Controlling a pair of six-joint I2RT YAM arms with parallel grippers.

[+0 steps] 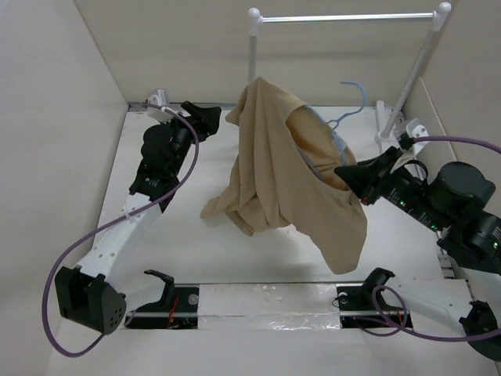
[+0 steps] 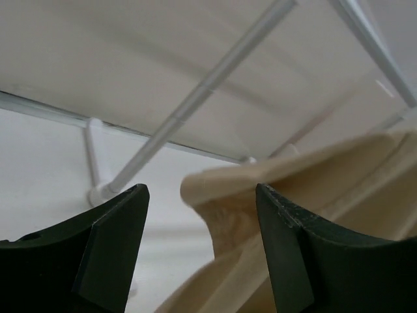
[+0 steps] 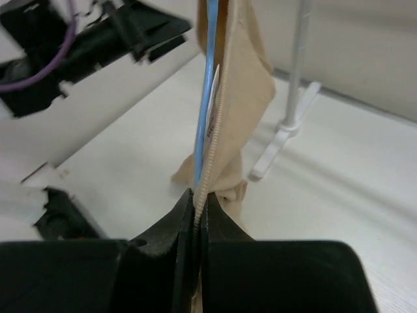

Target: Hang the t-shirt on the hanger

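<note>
The tan t-shirt point(image 1: 274, 172) hangs draped in the middle, the blue hanger point(image 1: 354, 112) inside it with its hook rising above the cloth at the right. My right gripper point(image 1: 352, 178) is shut on the shirt and hanger; in the right wrist view the blue hanger point(image 3: 207, 91) and cloth edge run down between its fingers. My left gripper point(image 1: 205, 117) stands open at the upper left, apart from the shirt. In the left wrist view a fold of cloth point(image 2: 221, 182) lies just beyond its open fingers.
A white rack with a top bar point(image 1: 346, 18) stands behind the shirt, its posts point(image 1: 411, 70) on white feet. The floor point(image 1: 141, 204) is clear at the left and around the shirt's lower edge.
</note>
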